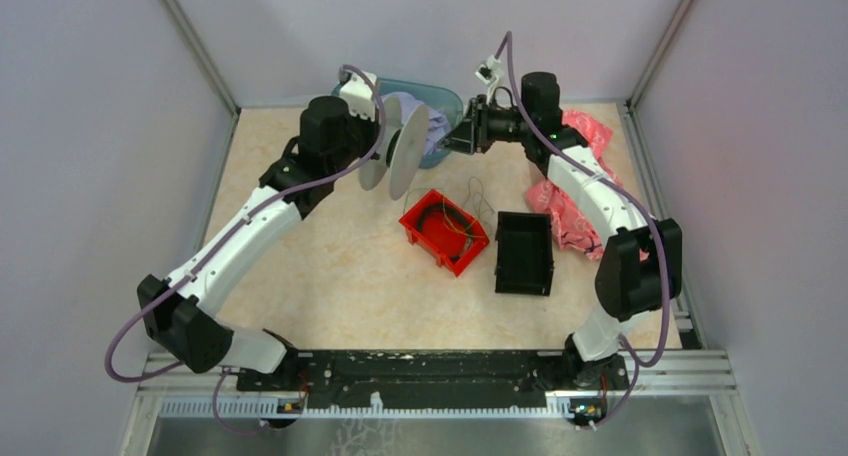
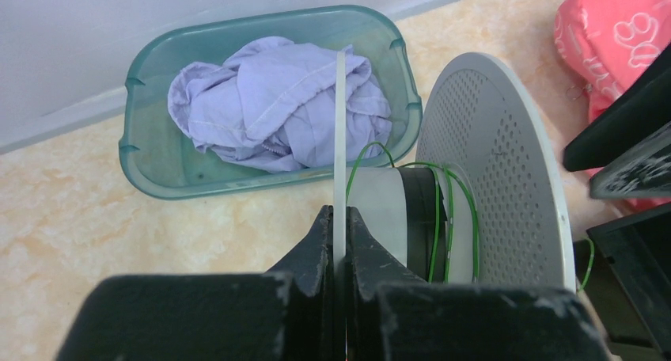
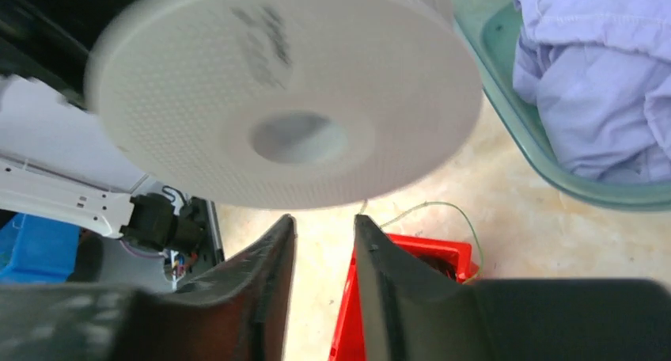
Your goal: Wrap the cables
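A white spool (image 1: 408, 154) hangs in my left gripper, which is shut on it, with a pale disc edge-on between the fingertips. Green cable (image 2: 449, 210) lies wound round the spool's core. My right gripper is beside the spool at the right, fingertips apart with nothing visible between them. Loose thin cables (image 1: 478, 201) trail over a red bin (image 1: 420, 238), which also holds a dark coiled item.
A teal tub (image 1: 430, 91) with lilac cloth stands behind the spool. An empty black box (image 1: 523, 256) is right of the red bin; pink fabric (image 1: 570, 216) lies on the right. The front and left of the table are clear.
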